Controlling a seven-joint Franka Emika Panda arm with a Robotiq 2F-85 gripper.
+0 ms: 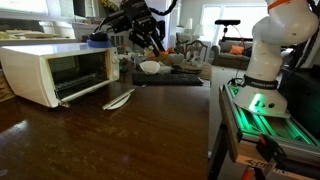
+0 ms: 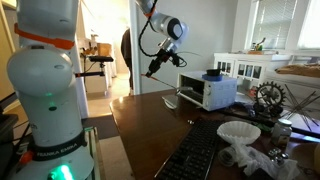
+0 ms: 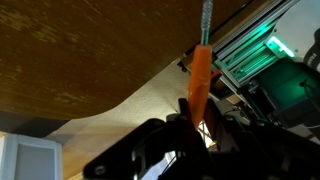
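Note:
My gripper is shut on an orange-handled tool (image 3: 199,80), whose thin metal shaft (image 3: 207,20) points away from the fingers. The tool's far end is outside the wrist view. In exterior view 1 the gripper (image 1: 157,48) hangs in the air above the table, right of the white toaster oven (image 1: 38,78). From the other side, the gripper (image 2: 152,72) shows up high over the far part of the table; the tool is too small to make out clearly there.
A white utensil or small dish (image 1: 120,100) lies on the wooden table (image 1: 125,140) before the oven. A black keyboard (image 2: 190,152), white bowl (image 2: 238,132) and crumpled clear plastic (image 2: 255,160) occupy one end. Much of the table's middle is bare.

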